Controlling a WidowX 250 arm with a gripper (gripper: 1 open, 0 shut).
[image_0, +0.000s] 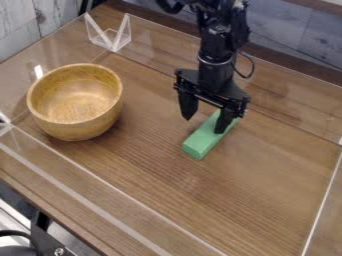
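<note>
A black robot arm reaches down from the top of the view to my gripper (207, 106), which is open, its black fingers low over a mint-green rectangular block (203, 140) on the wooden table. The fingers are around or just above the block's upper end, partly hiding it; whether they touch it I cannot tell.
A yellow-tan bowl (75, 119) stands on the left. A clear plastic V-shaped object (111, 32) is at the upper left. The table's right and front parts are clear. A dark panel runs along the back right.
</note>
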